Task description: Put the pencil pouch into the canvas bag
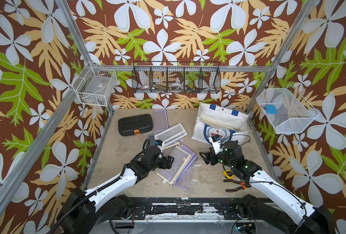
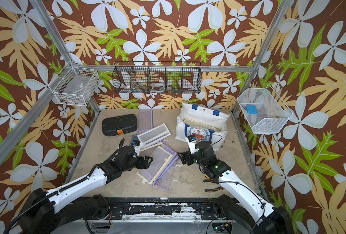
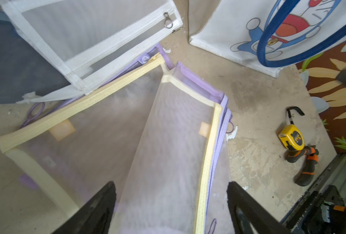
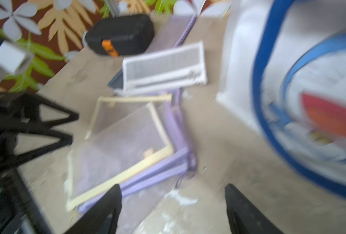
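Several mesh pouches lie overlapping in mid-table: one with yellow edging (image 3: 141, 105), a purple-edged pouch (image 3: 204, 83) under it and a white-edged pouch (image 3: 98, 35) behind. My left gripper (image 1: 168, 161) hangs open above the yellow-edged pouch, with mesh visible below the gap in the left wrist view. The white canvas bag (image 1: 198, 131), with a cartoon face and blue handle (image 4: 260, 97), stands open-topped at the back right. Something cream-coloured shows inside it; I cannot tell what. In front of the bag, right of the pouches, my right gripper is open and empty.
A black case (image 1: 135, 124) sits back left, near another purple mesh pouch (image 1: 160, 119). A yellow tape measure (image 3: 292, 136) and orange-handled pliers (image 3: 306, 163) lie front right. Wire baskets hang on the walls. Bare table shows between pouches and bag.
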